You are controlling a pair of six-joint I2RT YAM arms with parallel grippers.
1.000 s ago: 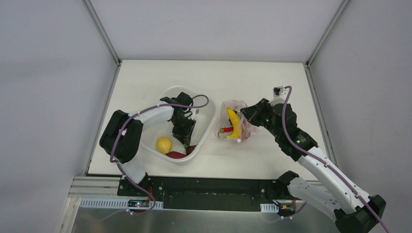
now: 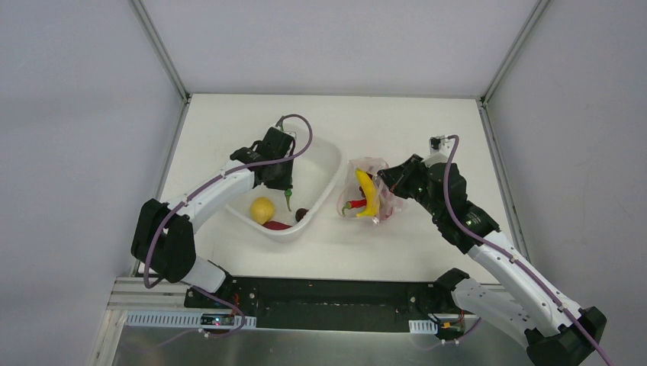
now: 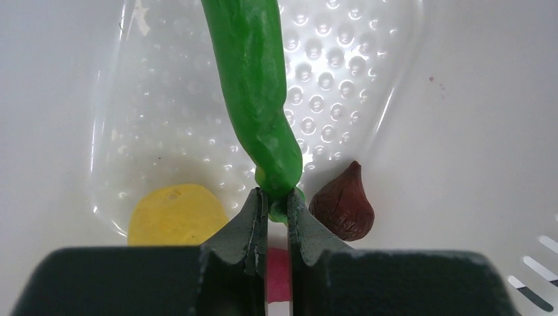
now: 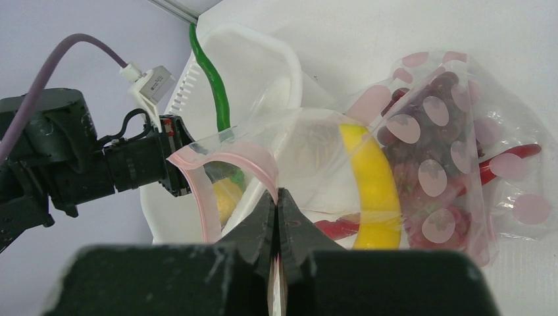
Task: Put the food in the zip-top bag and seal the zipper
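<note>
My left gripper is shut on one end of a long green pepper (image 3: pixel 253 79), which hangs over the white basket (image 2: pixel 333 156). Below it in the basket lie a yellow round fruit (image 3: pixel 176 217), a dark fig (image 3: pixel 345 203) and a red item (image 3: pixel 278 273). The clear zip bag with pink dots (image 4: pixel 303 141) holds a yellow banana (image 4: pixel 374 187), a red pepper (image 4: pixel 507 164) and dark grapes behind the film. At the bag's mouth my right gripper is shut, the pink-edged rim (image 4: pixel 253 158) meeting its fingertips; the mouth gapes toward the basket.
The bag lies just right of the basket on the white table (image 2: pixel 320 261). Free table stretches behind the bag and in front of it. The basket's wall (image 4: pixel 295 72) stands between the left gripper and the bag.
My left gripper has risen and moved back and left, bringing the green pepper up off the basket's contents. The right arm and the bag have stayed still.
</note>
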